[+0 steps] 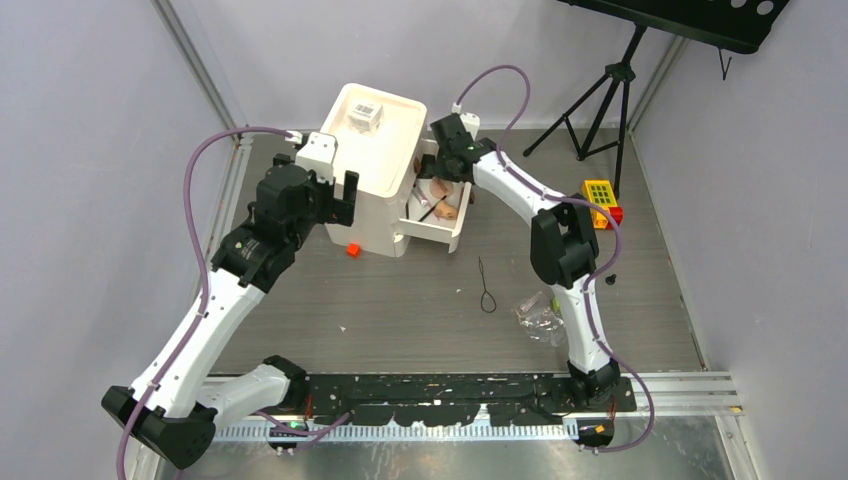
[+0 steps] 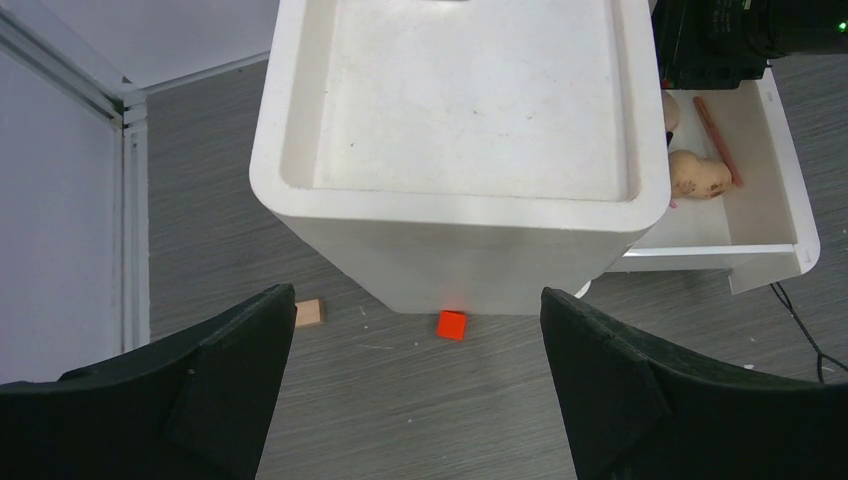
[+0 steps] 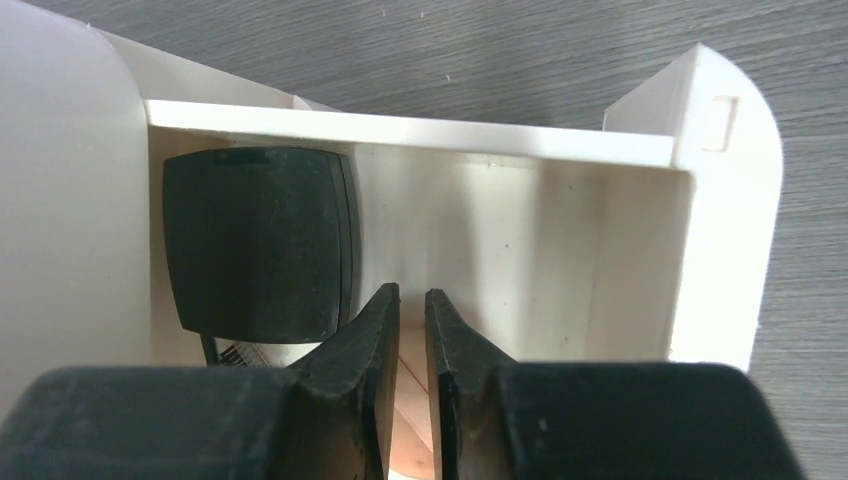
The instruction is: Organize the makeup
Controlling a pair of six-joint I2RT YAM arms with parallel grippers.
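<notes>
A white organizer box [image 1: 372,150] has its drawer [image 1: 427,230] pulled out on the right, holding puffs [image 2: 697,175], pencils and a black compact [image 3: 255,245]. My right gripper is over the drawer; its fingertips are close together above a beige item [image 3: 410,450], and whether they grip it is unclear. The compact lies left of the fingers against the drawer's inner side. My left gripper hangs open beside the box, nothing between its fingers.
An orange cube [image 1: 353,250] lies before the box, with a black cord loop [image 1: 486,295] and a clear bag [image 1: 539,320] on the floor. A yellow toy [image 1: 598,200] and a black tripod [image 1: 618,75] stand at the right.
</notes>
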